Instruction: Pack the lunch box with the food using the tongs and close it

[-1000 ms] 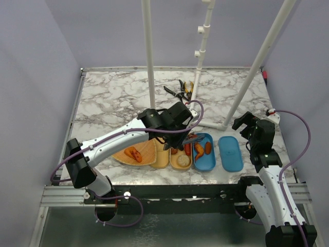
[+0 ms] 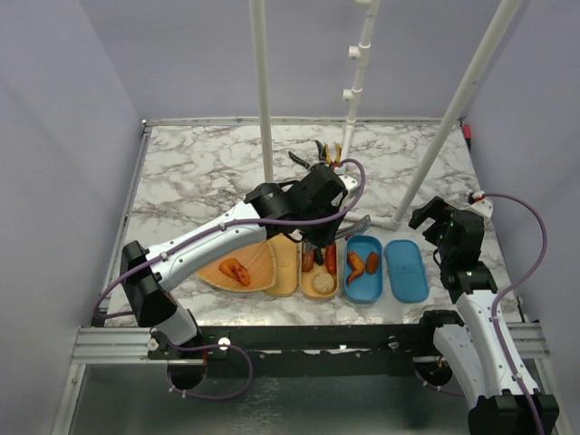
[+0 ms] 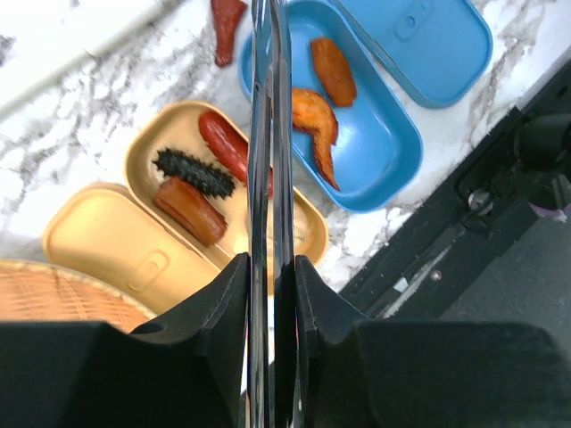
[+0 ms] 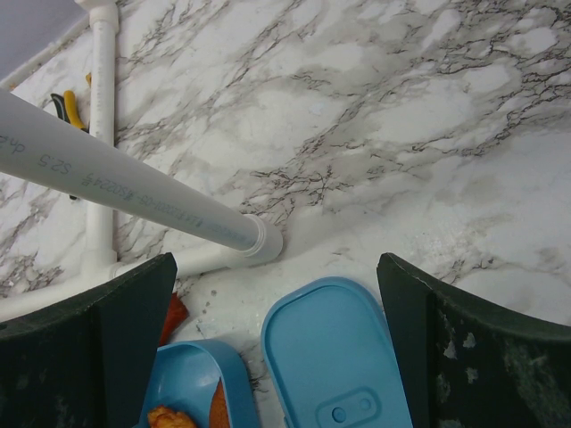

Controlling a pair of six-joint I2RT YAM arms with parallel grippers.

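A beige box (image 3: 136,171) holds sausages (image 3: 190,210), a dark studded piece (image 3: 193,173) and a round pale item. Beside it a blue box (image 3: 389,175) holds a chicken wing (image 3: 317,134) and a brown piece (image 3: 337,73). My left gripper hangs over these boxes, its fingers holding a pair of long metal tongs. A red piece (image 3: 227,27) lies on the marble above the blue box. My right gripper stands open at the right, above a blue lid (image 4: 312,357).
A basket (image 2: 237,272) with orange food and a beige lid (image 2: 285,267) lie left. White pipes (image 2: 426,168) rise from the table, with pliers (image 2: 322,159) behind. Marble at the back left is clear.
My left gripper has moved slightly up and toward the back in the top view, uncovering more of the blue box. The right arm stays still.
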